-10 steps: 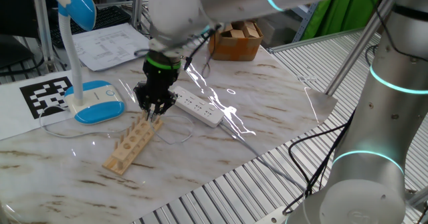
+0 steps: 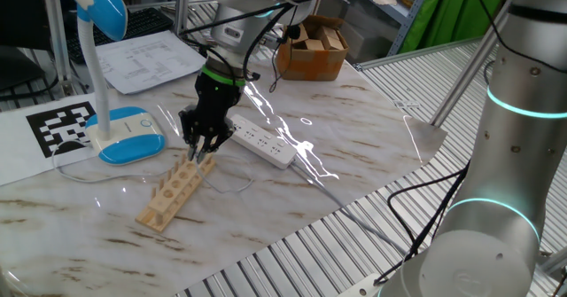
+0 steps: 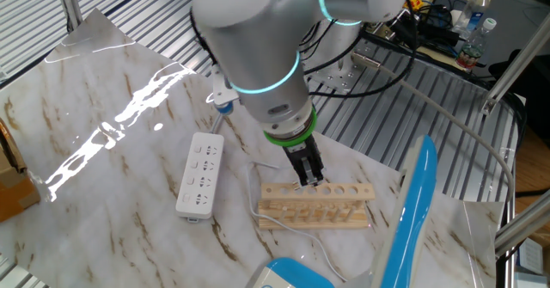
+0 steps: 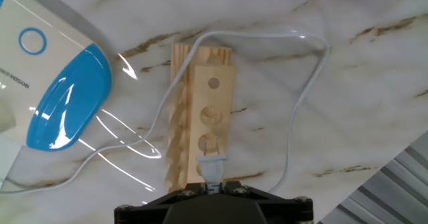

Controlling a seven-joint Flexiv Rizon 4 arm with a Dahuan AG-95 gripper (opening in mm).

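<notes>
A white two-pin plug (image 4: 212, 167) points away from my gripper, which is shut on its body; both metal pins show bare. The plug's white cable (image 4: 292, 90) loops across the table towards the blue and white desk lamp (image 2: 127, 136). Below the plug lies a wooden rack (image 3: 316, 206) with a row of round holes. In the first exterior view my gripper hangs over the rack's far end. The white power strip (image 3: 200, 175), its sockets facing up, lies apart from the rack, in the second exterior view to the left of my gripper.
A cardboard box (image 2: 313, 59) of blocks stands at the back. Papers (image 2: 151, 62) and a black-and-white marker sheet (image 2: 60, 124) lie near the lamp. The marbled table is bare in front of the rack and ends at metal rollers (image 2: 266, 266).
Over the last second my upper arm and wrist have swung and changed tilt, while the gripper stayed almost in place above the rack. The cable's loop beside the rack has shifted slightly.
</notes>
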